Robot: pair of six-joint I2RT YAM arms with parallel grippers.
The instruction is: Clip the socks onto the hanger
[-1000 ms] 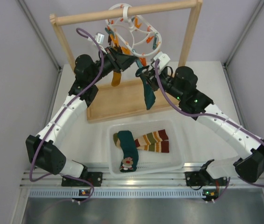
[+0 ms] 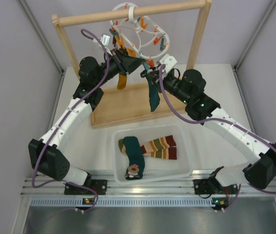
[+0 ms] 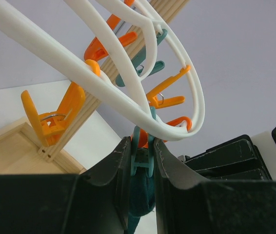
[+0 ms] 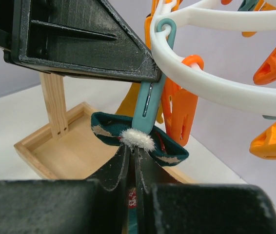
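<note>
My left gripper is shut on a teal clip [image 4: 150,102] that hangs from the white round hanger [image 3: 116,100]. Just below, my right gripper is shut on the upper edge of a dark green sock [image 2: 153,95], by a fluffy white patch [image 4: 137,139]. In the right wrist view the clip's lower end meets that patch, and the cuff spreads out on both sides. Whether cloth lies between the clip's jaws I cannot tell. The rest of the sock hangs down. An orange-brown sock [image 2: 122,81] hangs at the hanger's left side.
A wooden frame [image 2: 128,15] carries the hanger over a wooden base [image 2: 123,107]. More orange clips [image 4: 181,107] sit close beside the teal one. In front, a white bin [image 2: 150,130] holds another dark green sock [image 2: 134,156] and striped socks [image 2: 160,146].
My right gripper has shifted slightly left with the green sock, whose hanging end has moved left and a little up. The left arm has hardly moved.
</note>
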